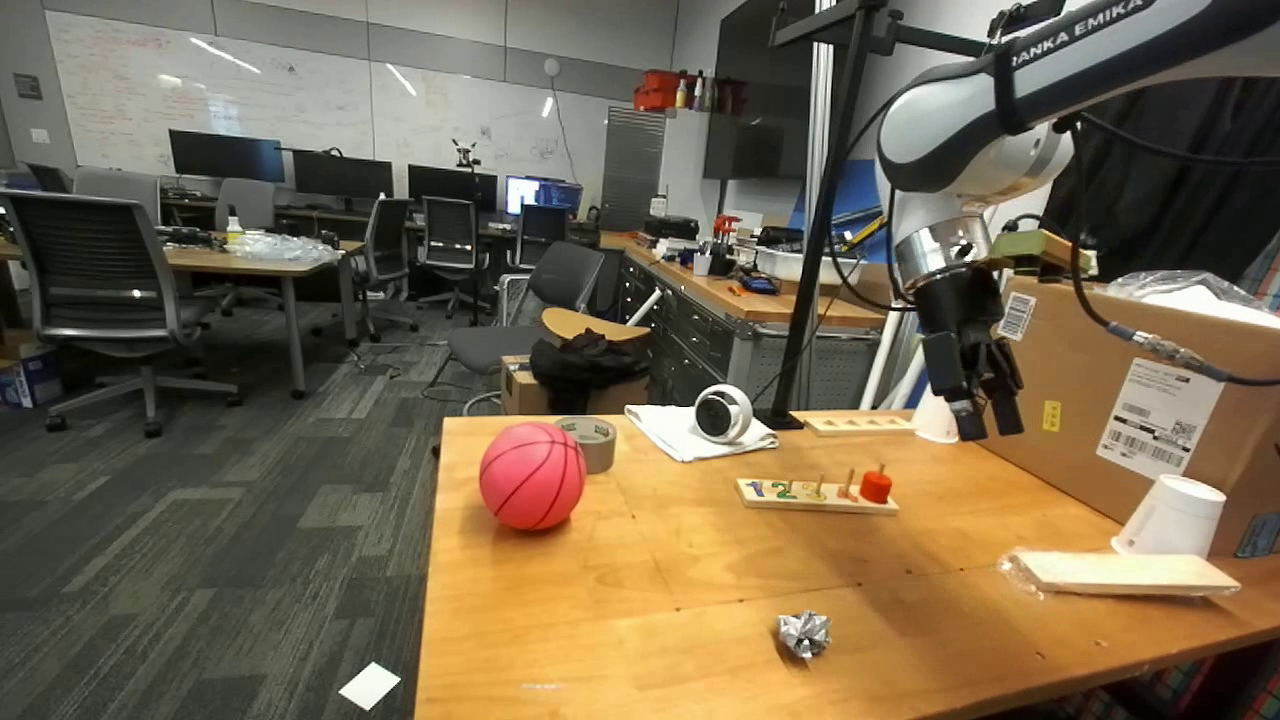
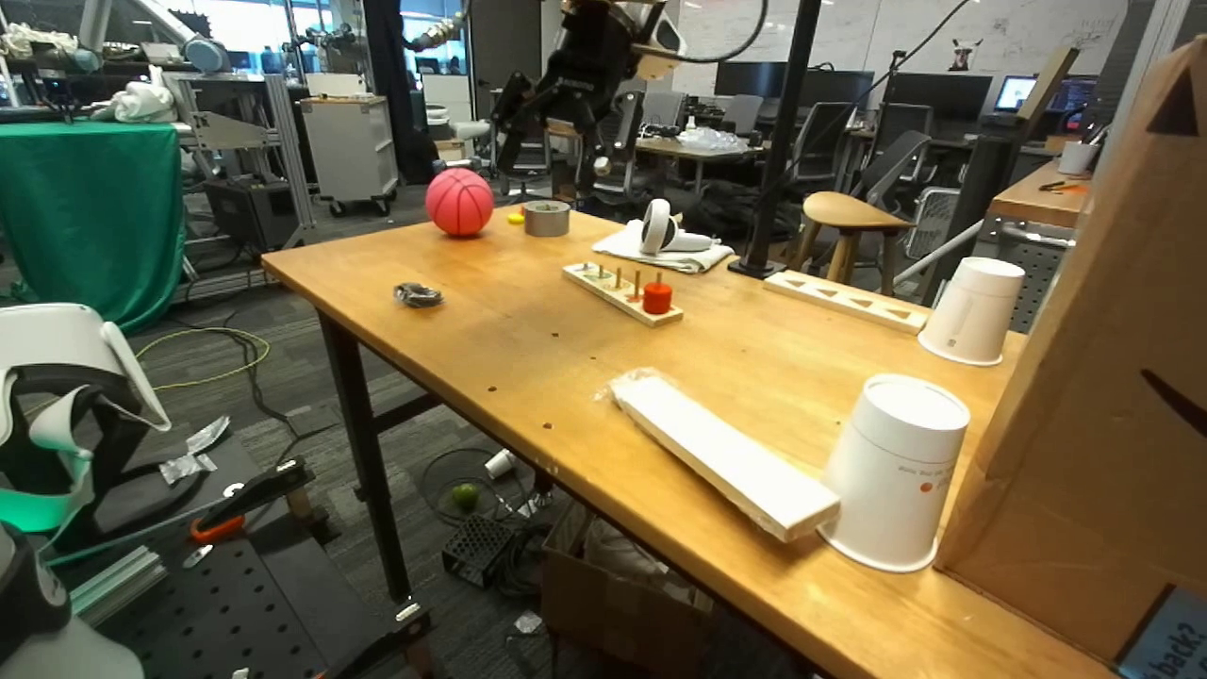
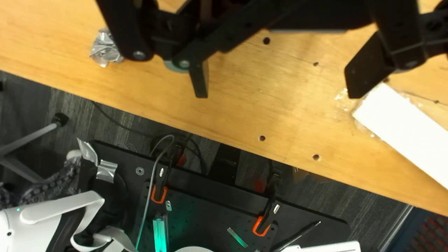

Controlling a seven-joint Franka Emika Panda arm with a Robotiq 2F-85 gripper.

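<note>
My gripper is open above the table, its two black fingers wide apart with only bare wood seen between them. In exterior view 1 the gripper (image 1: 991, 430) hangs well over the right half of the tabletop, touching nothing. A crumpled silver ball (image 1: 804, 634) lies near the front edge; the wrist view shows the same silver ball (image 3: 105, 48) left of the fingers. The number peg board (image 1: 816, 494) carries a red piece (image 1: 876, 486) on its end peg. A pink basketball (image 1: 533, 476) rests at the far left of the table.
A roll of grey tape (image 2: 546, 219) stands beside the ball. A white VR controller (image 1: 722, 414) sits on a folded cloth. A wrapped pale board (image 2: 724, 453), white cups (image 2: 900, 470) and a cardboard box (image 1: 1116, 396) take up the right side. The table's middle is clear.
</note>
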